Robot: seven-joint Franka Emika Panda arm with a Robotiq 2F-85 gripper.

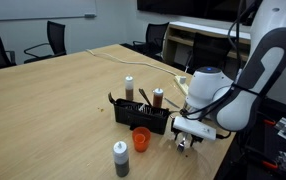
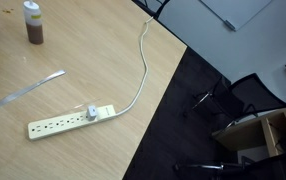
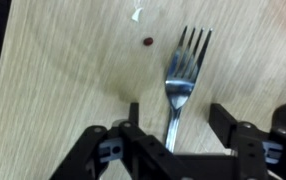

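Note:
A metal fork [image 3: 185, 72] lies on the wooden table in the wrist view, its tines pointing up and slightly right. My gripper has one finger on each side of the fork's neck, with gaps showing on both sides. The fork's handle runs down between the fingers toward the bottom of the view. In exterior view 1 the gripper [image 1: 182, 144] is low at the table, near its right edge; the fork is too small to make out there.
Left of the gripper stand an orange cup [image 1: 141, 140], a black bin [image 1: 143, 115] and a white-capped bottle [image 1: 121, 160]. A power strip [image 2: 68, 122] lies by the table edge, its cord [image 2: 143, 70] trailing off. The table's left half is clear.

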